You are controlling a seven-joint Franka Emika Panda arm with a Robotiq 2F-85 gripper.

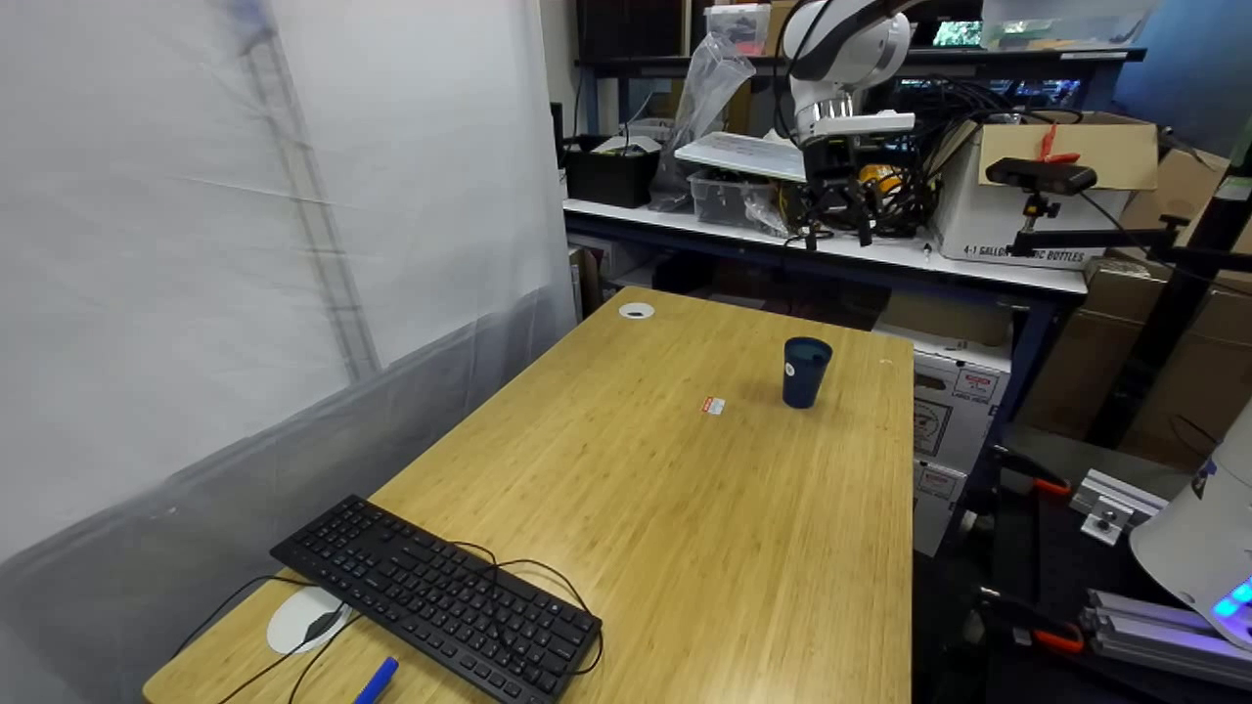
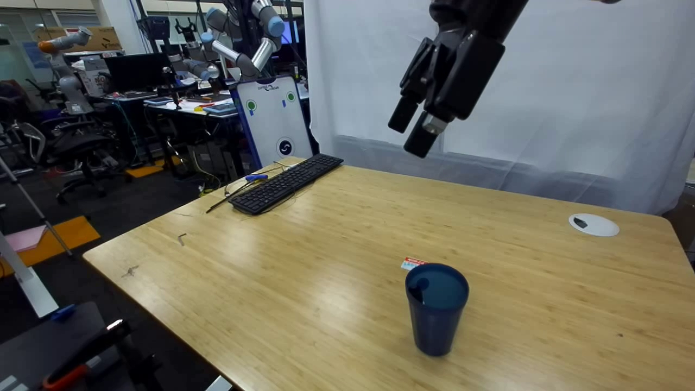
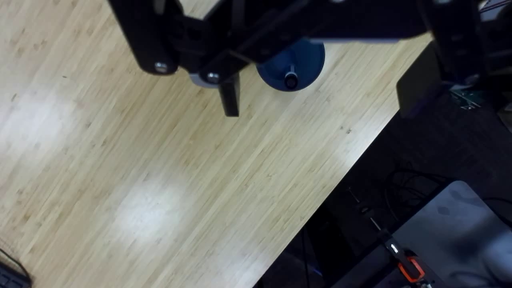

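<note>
A dark blue cup (image 1: 804, 375) stands upright on the wooden table, toward its far right in exterior view 1. In exterior view 2 the same cup (image 2: 436, 313) is near the front. Inside it lies a small dark-tipped object (image 3: 291, 79), seen from above in the wrist view. High over the table my gripper (image 2: 409, 133) stands open, its fingers apart and empty. It is well above the cup and touches nothing. In the wrist view the cup's upper part is hidden behind the gripper body.
A black keyboard (image 2: 286, 183) with its cable lies at the far end, beside a blue-handled tool (image 2: 256, 177). A red-and-white label (image 1: 713, 406) is near the cup. Most of the tabletop (image 1: 704, 528) is bare. A white curtain (image 1: 352, 176) borders one side.
</note>
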